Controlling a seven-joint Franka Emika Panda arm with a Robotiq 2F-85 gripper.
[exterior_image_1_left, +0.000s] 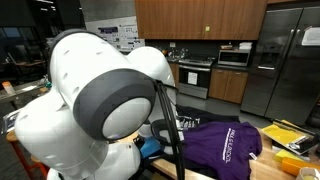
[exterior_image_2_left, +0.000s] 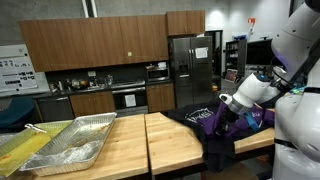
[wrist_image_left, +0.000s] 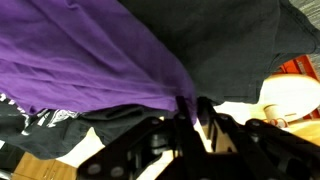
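Observation:
A purple cloth garment (exterior_image_1_left: 222, 150) with white lettering lies spread on the wooden table, partly over a black cloth (exterior_image_1_left: 190, 115). In the wrist view the purple cloth (wrist_image_left: 95, 50) fills the upper left, and its lower edge runs down to my gripper. The two dark fingertips are close together right at that purple edge, with a strip of purple showing between and below them. Whether they pinch it cannot be made out. Black cloth (wrist_image_left: 240, 40) lies on the right side. In exterior view 1 the arm hides the gripper.
Yellow items (exterior_image_1_left: 285, 134) and a white cup-like object (exterior_image_1_left: 308, 173) lie at the table's right side. In exterior view 2, foil trays (exterior_image_2_left: 75, 142) stand at the left. Between them and the cloth, the wooden tabletop (exterior_image_2_left: 125, 145) is bare.

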